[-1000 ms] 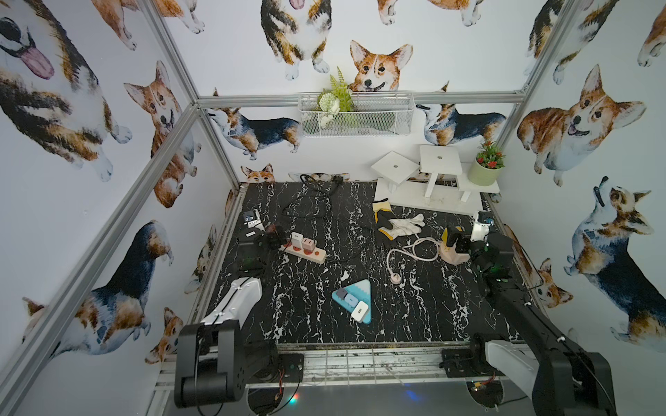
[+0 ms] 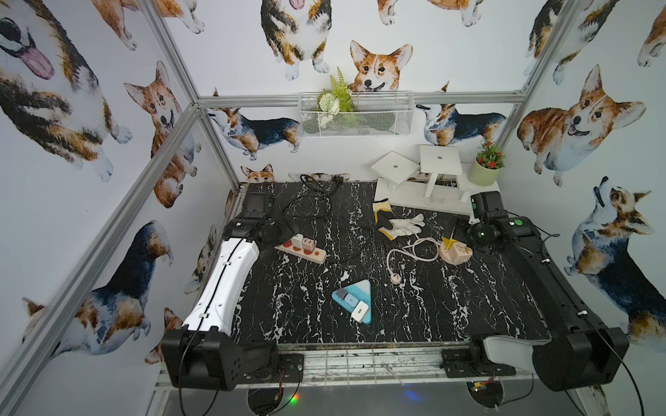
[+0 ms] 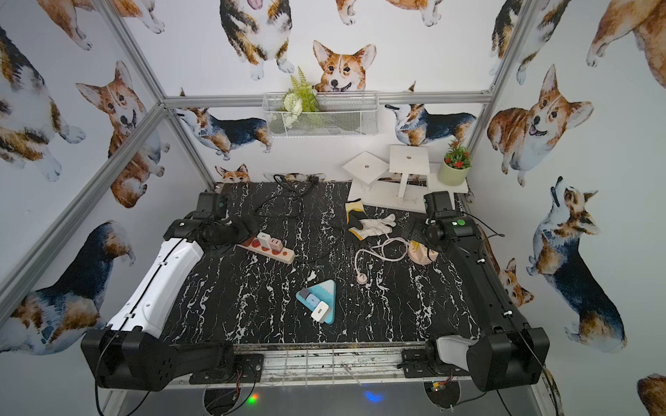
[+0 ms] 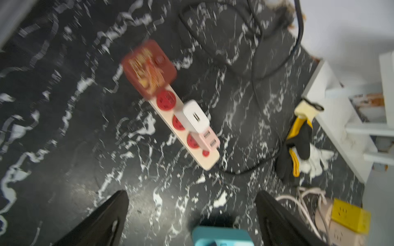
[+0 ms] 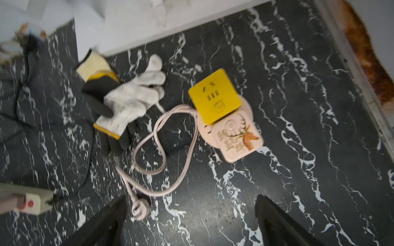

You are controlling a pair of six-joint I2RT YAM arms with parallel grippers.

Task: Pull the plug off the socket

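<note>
A wooden power strip holds a brown plug cube, a white plug and a pink plug; my left gripper hangs open above and beside it. A pink round socket base with a coiled cable carries a yellow cube plug and a pink deer-print block. My right gripper is open over it, nothing between its fingers.
A teal triangular block with smaller plugs lies front centre. Gloves lie left of the round socket. A white stand with a potted plant is at the back right.
Both arms have moved since about a second ago. The objects on the table look unmoved.
</note>
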